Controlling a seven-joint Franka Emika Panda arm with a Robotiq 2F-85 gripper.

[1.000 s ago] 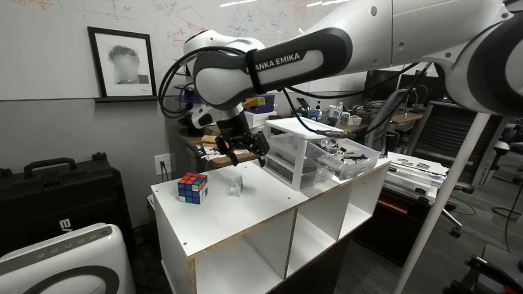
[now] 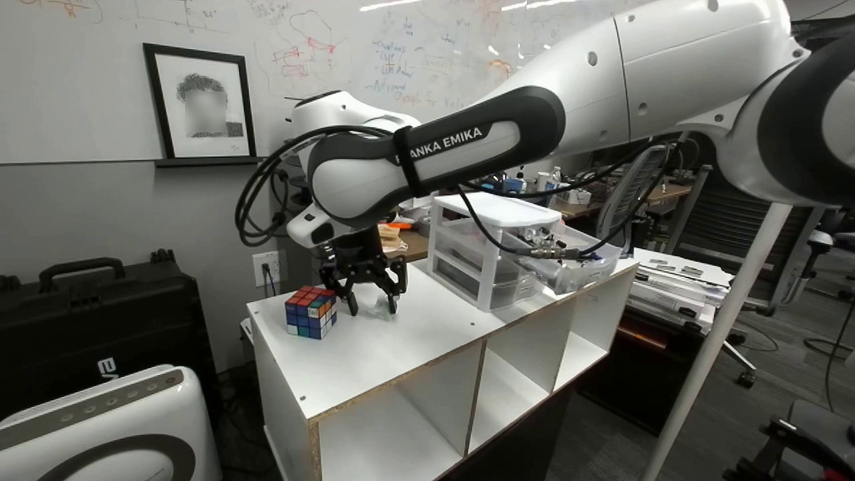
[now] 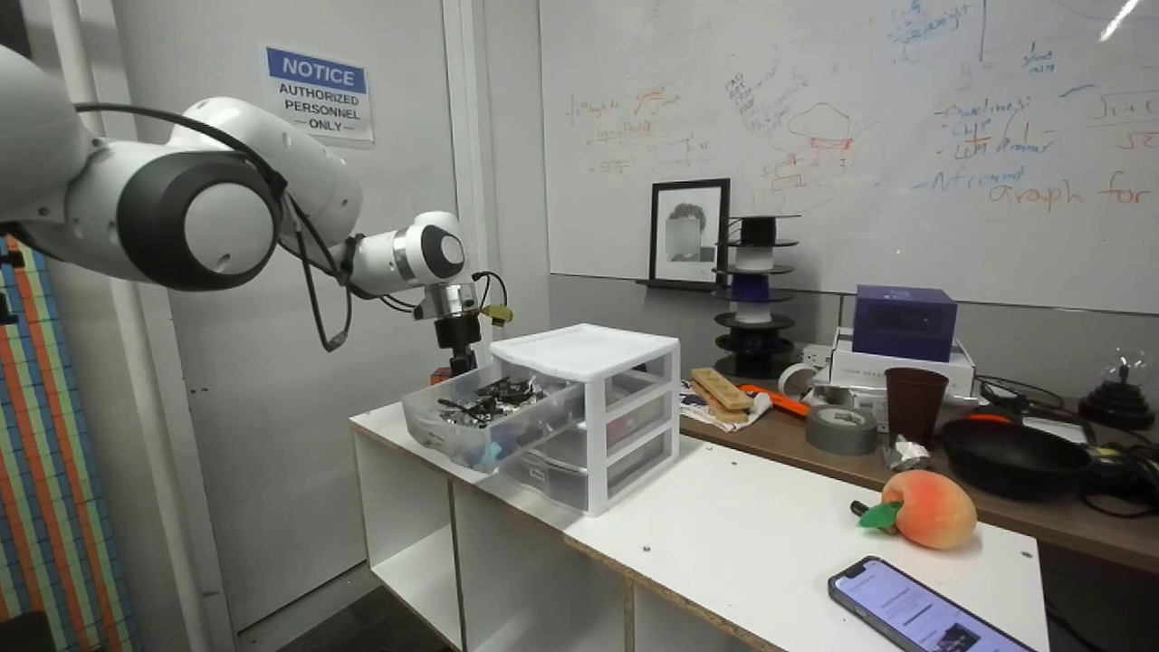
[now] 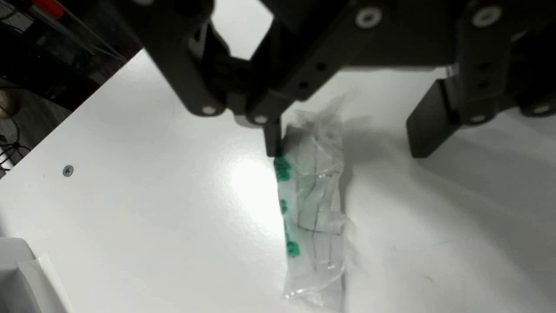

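Observation:
A clear crinkled plastic packet (image 4: pixel 315 208) with green print along one side lies on the white shelf top. In exterior view 1 the packet (image 2: pixel 380 307) shows faintly between the two fingers. My gripper is down at the surface with its fingers apart on either side of the packet's near end. One finger (image 4: pixel 273 138) is up against the printed side; a wide gap separates the other finger (image 4: pixel 430 125) from the packet. Close to the gripper stands a Rubik's cube (image 2: pixel 310 312). In exterior view 2 the drawer hides the packet and the fingertips.
A white drawer unit (image 3: pixel 587 359) stands on the shelf, its top drawer (image 3: pixel 445 429) pulled out and full of small parts. A peach toy (image 3: pixel 932 509) and a phone (image 3: pixel 913 608) lie beyond it. Shelf top (image 2: pixel 377 361) in front of the cube is bare.
The gripper has come down and to the left in exterior view 1, from above the shelf to around the packet. The cube has shifted slightly left.

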